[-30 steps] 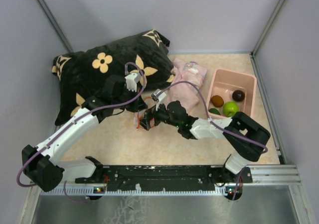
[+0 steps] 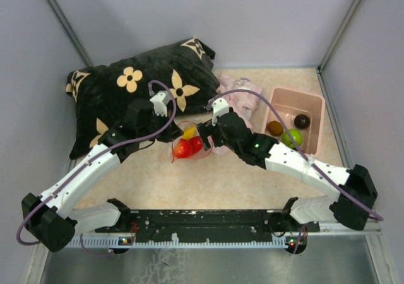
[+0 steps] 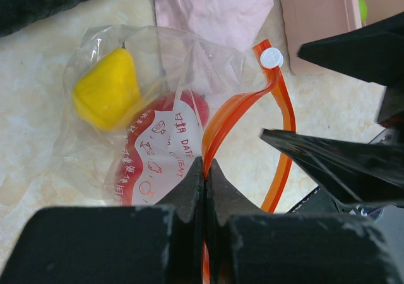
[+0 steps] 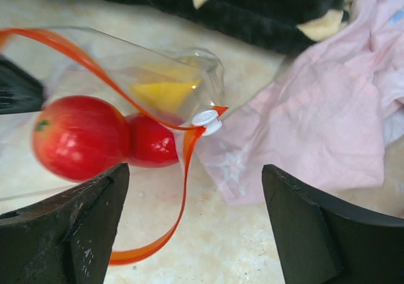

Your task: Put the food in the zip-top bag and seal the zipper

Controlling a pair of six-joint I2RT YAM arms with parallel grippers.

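Note:
The clear zip top bag (image 3: 88, 170), with its orange zipper rim (image 3: 221, 123), stands wide at the mouth between my grippers. In it lie a yellow piece of food (image 3: 107, 91), a large red round one (image 4: 79, 139) and a smaller red one (image 4: 151, 142). My left gripper is shut on the orange rim. My right gripper is open, its fingers (image 4: 95, 214) apart, with the rim's white slider (image 4: 207, 121) just ahead, between and beyond the tips. Both grippers flank the bag in the top view.
At the right, a pink bin (image 2: 320, 123) holds a green fruit (image 2: 292, 137), a brown one (image 2: 274, 128) and a dark one (image 2: 302, 121). A pink cloth (image 2: 243, 101) lies behind the bag, a black flowered cushion (image 2: 145, 91) at the back left. The front table is clear.
My right gripper has moved right and back, away from the left gripper. The bag's mouth has spread, showing the red food. My left gripper has shifted slightly left.

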